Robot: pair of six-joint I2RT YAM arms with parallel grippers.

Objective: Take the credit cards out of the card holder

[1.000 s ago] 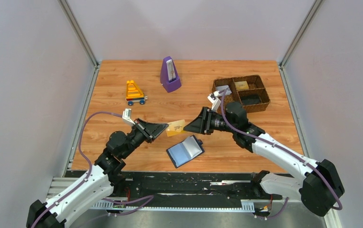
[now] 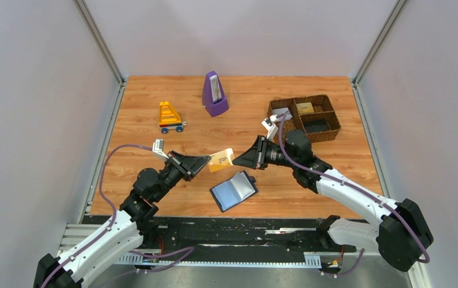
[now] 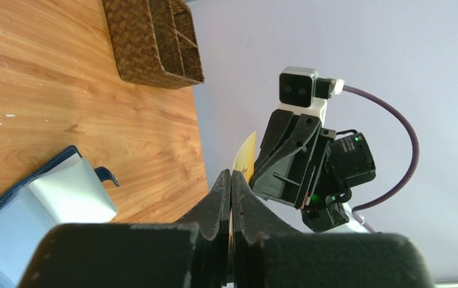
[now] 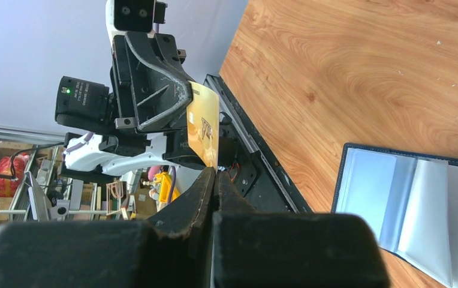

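Observation:
A yellow card (image 2: 220, 161) hangs in the air between my left gripper (image 2: 207, 158) and my right gripper (image 2: 236, 161), reaching from one set of fingertips to the other; in the right wrist view the card (image 4: 202, 123) stands on edge. My right gripper is shut on the card. My left gripper's fingertips are at the card's other end; how firmly they close on it I cannot tell. Below lies the open card holder (image 2: 234, 191), with clear blue and white sleeves, dark-edged, on the wooden table.
A divided wicker basket (image 2: 322, 133) with cards stands at the back right. A purple object (image 2: 217, 108) and a yellow wheeled toy (image 2: 169, 117) stand at the back. The table (image 2: 130, 162) is clear around the holder.
My left gripper has shifted very slightly left, with the card between the two grippers looking little changed. The holder and right arm look unmoved.

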